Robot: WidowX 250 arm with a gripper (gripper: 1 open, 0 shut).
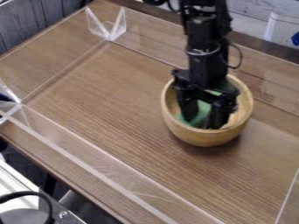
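Observation:
A black robot arm reaches down from the top of the camera view to my gripper (205, 98), which is down inside a round tan bowl (205, 134) at the right of the wooden table. A green object (190, 110) lies in the bowl, largely hidden behind the gripper. The gripper is blurred, and its fingertips and whatever is between them cannot be made out clearly.
The wooden table (93, 87) is clear to the left and in front of the bowl. Clear plastic pieces stand along the left and back edges. Black cables lie at the lower left corner.

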